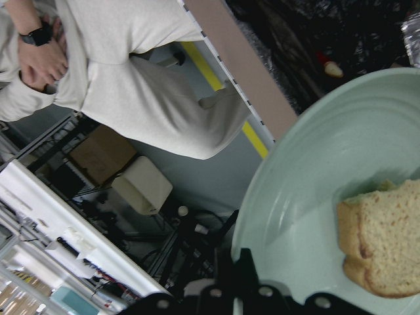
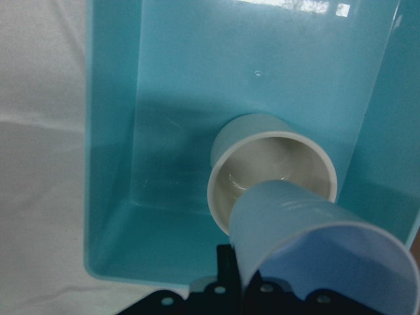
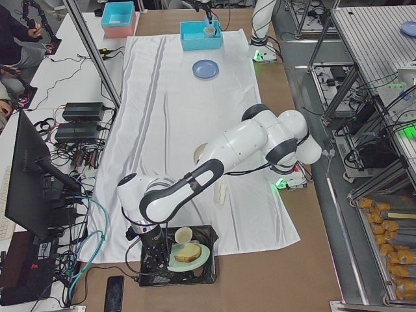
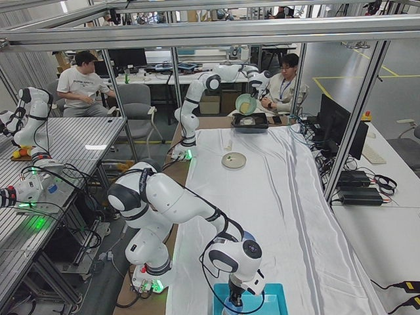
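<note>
My left gripper is shut on the rim of a pale green plate point(image 1: 282, 210) carrying a piece of bread point(image 1: 384, 243), held over a black bag-lined bin point(image 3: 149, 276) that holds a cream cup point(image 3: 182, 234). My right gripper holds a light blue cup point(image 2: 289, 210) by its wall, over a white cup point(image 2: 230, 141) inside a blue bin point(image 2: 170, 79).
A blue plate point(image 3: 205, 68) and a beige plate point(image 4: 233, 159) lie on the white cloth point(image 3: 169, 104), with small pale items point(image 3: 220, 194) nearby. A monitor and cables line one side. The cloth's middle is largely clear.
</note>
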